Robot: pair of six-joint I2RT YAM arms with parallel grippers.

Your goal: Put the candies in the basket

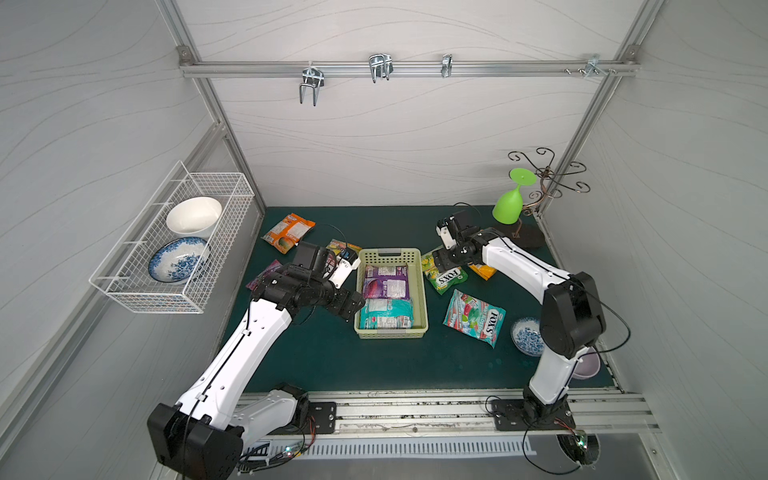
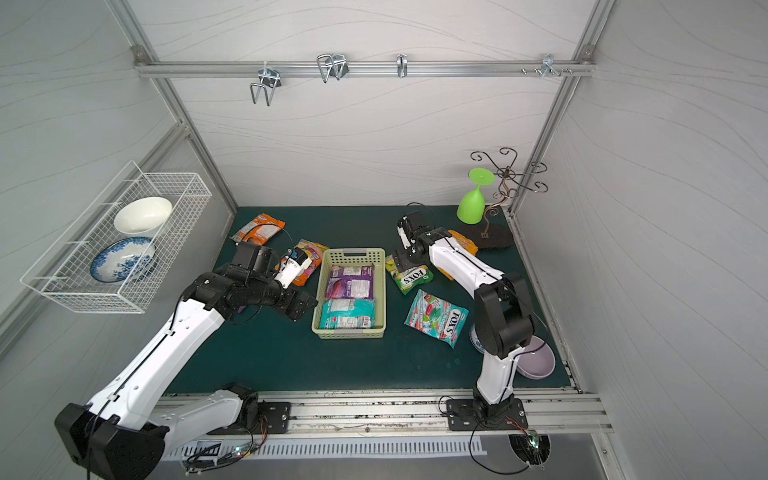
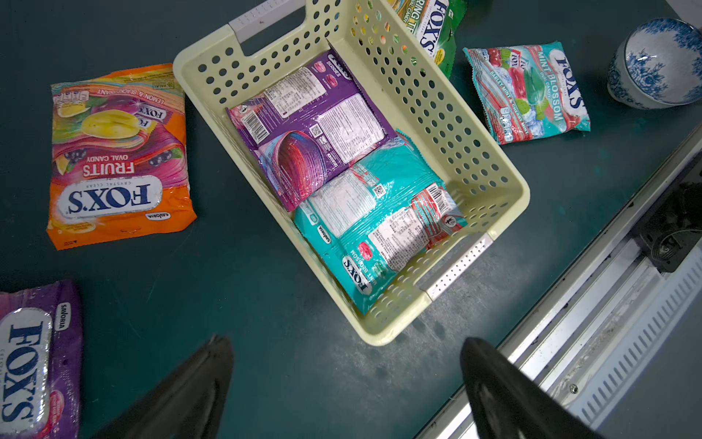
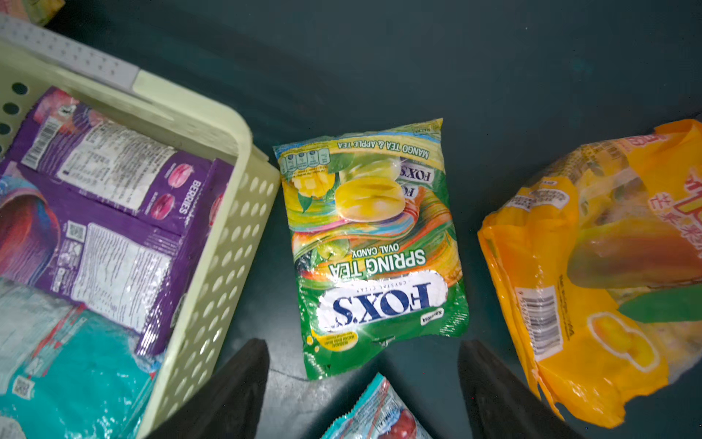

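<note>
Two candy bags lie in the pale green basket: a purple one and a teal one. My left gripper is open and empty, by the basket's left side. A green-and-yellow bag lies flat to the right of the basket, in line with my open right gripper, whose fingers are apart with nothing between them. Also on the table are a mint bag, a big orange-yellow bag, a fruits bag, a purple bag and an orange bag.
A blue-patterned bowl and a pink bowl sit at the front right, close to the right arm. A green goblet hangs on a metal stand at the back right. Table in front of the basket is clear.
</note>
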